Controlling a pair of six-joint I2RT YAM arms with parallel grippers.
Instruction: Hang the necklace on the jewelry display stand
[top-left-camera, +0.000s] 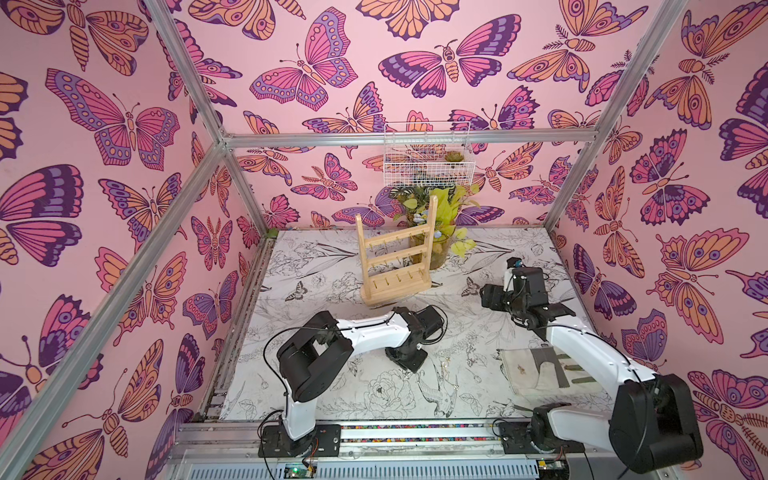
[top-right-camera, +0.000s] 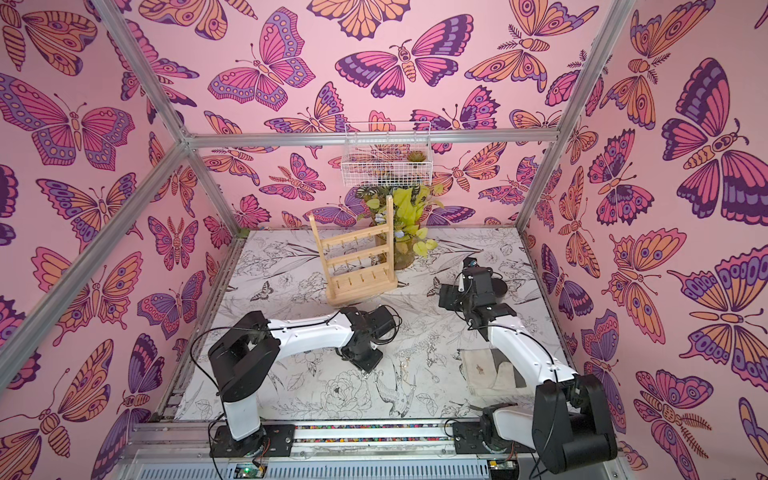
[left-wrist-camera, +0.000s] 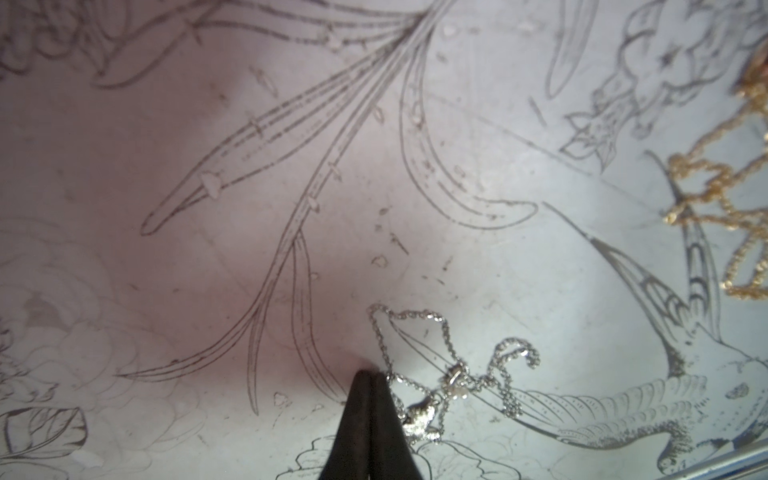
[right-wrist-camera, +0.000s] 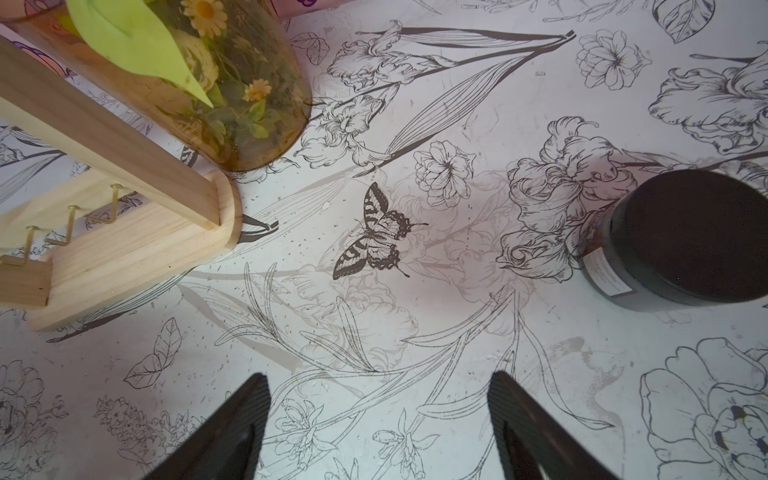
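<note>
The wooden jewelry display stand (top-left-camera: 397, 281) stands upright in the middle back of the table, and its hooks look bare. A silver necklace (left-wrist-camera: 424, 316) lies in a loose tangle on the table in the left wrist view. A gold necklace (left-wrist-camera: 712, 192) lies apart from it at that view's right edge. My left gripper is shut with nothing visible between its fingers. Its tips overlap the silver chain's left side; contact cannot be judged. My right gripper is open and empty, above bare table to the right of the stand.
A glass vase with plants (right-wrist-camera: 256, 104) stands behind the stand. A black-lidded jar (right-wrist-camera: 688, 236) sits to the right of my right gripper. A pale cloth piece (top-left-camera: 520, 372) lies at the front right. The table between the two grippers is largely clear.
</note>
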